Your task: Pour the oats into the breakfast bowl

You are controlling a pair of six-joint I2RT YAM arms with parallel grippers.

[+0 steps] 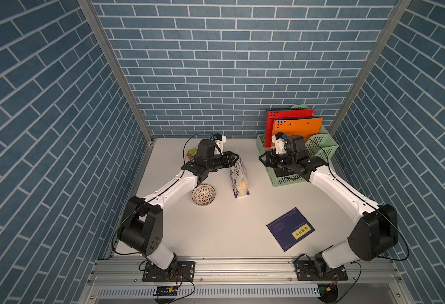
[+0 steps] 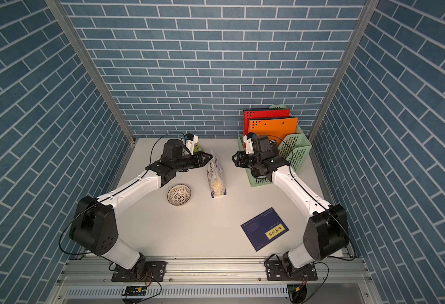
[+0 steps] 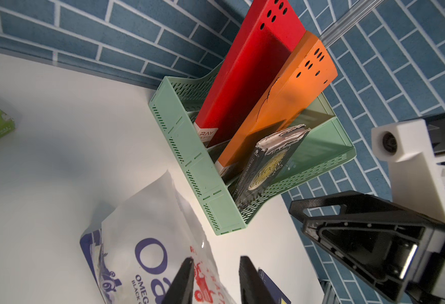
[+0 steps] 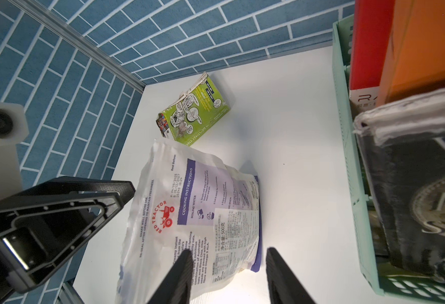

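The white oats bag stands on the table between both arms, its top raised. My left gripper is at the bag's top from the left, fingers apart, nothing clearly held. My right gripper faces the bag from the right, a little apart from it, fingers open and empty. The patterned breakfast bowl sits front-left of the bag, empty.
A green crate with red and orange files and a dark book stands back right. A green packet lies back left. A dark blue folder lies front right. The front middle of the table is clear.
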